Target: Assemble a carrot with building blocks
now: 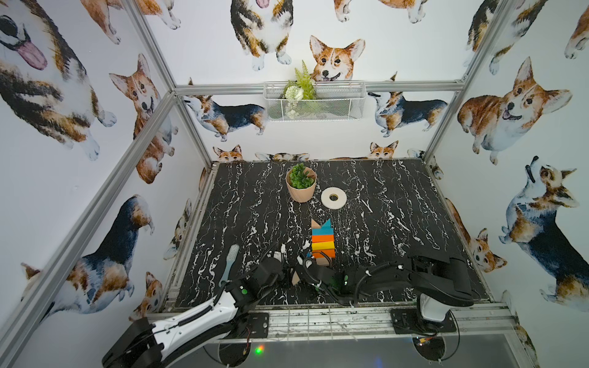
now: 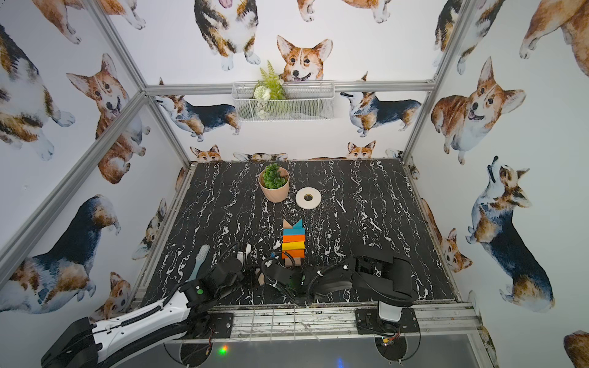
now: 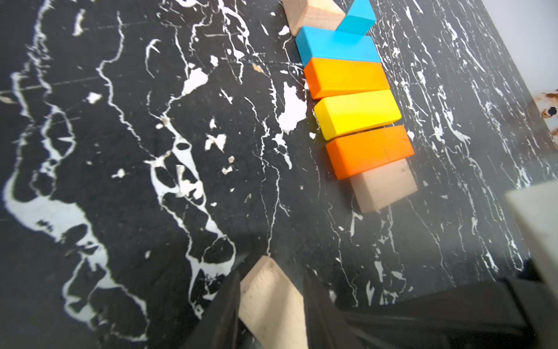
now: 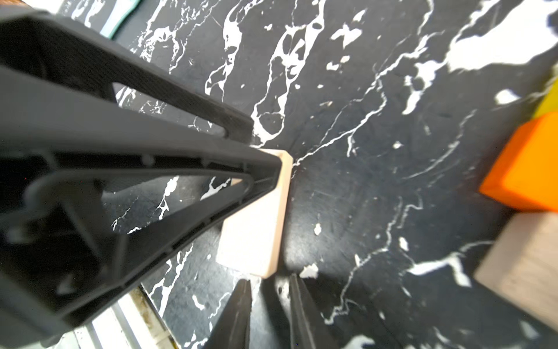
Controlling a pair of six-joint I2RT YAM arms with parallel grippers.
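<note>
A column of blocks lies mid-table: wooden (image 3: pixel 308 12) and blue (image 3: pixel 357 17) triangles, a blue bar (image 3: pixel 337 43), orange bar (image 3: pixel 345 75), yellow bar (image 3: pixel 355 113), orange bar (image 3: pixel 369 151) and a wooden block (image 3: pixel 383 183). Nearer and left of it lies a loose wooden block (image 4: pixel 252 235). My left gripper has its fingers either side of a wooden block, part open; grip is unclear. My right gripper is part open just beside the loose block, nothing visible between its fingertips.
A potted plant (image 1: pixel 301 187) and a white tape roll (image 1: pixel 340 199) stand behind the blocks. A pale-blue handled tool (image 1: pixel 228 266) lies at the left. The right of the table is clear.
</note>
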